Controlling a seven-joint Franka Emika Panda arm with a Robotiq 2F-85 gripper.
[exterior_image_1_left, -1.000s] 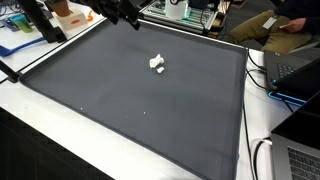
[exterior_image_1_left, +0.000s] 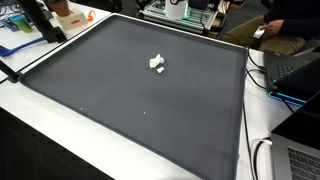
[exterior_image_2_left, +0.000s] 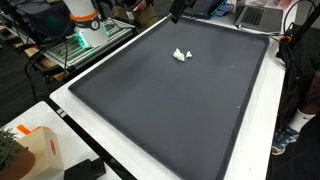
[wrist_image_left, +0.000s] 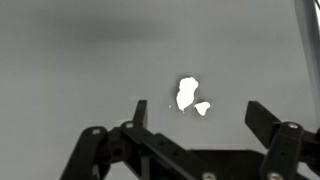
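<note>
Two white scraps lie close together on the dark grey board (exterior_image_1_left: 150, 110). The bigger, irregular scrap (wrist_image_left: 187, 92) and the smaller scrap (wrist_image_left: 202, 107) show in the wrist view, with a narrow gap between them. From outside, the bigger scrap (exterior_image_1_left: 156, 61) sits toward the board's far side. My gripper is open, its fingers wide apart and nothing held. It is above the board, with the scraps beyond the fingertips in the wrist view. In exterior view 2 only a dark part of the arm shows at the top edge.
A white table border (exterior_image_1_left: 100, 137) surrounds the board. Terracotta and other items (exterior_image_2_left: 25, 155) stand at one corner, beside a black block (exterior_image_2_left: 87, 169). Laptops (exterior_image_1_left: 299, 150) and cables lie along the right side. Most of the board is bare.
The scraps have stayed put.
</note>
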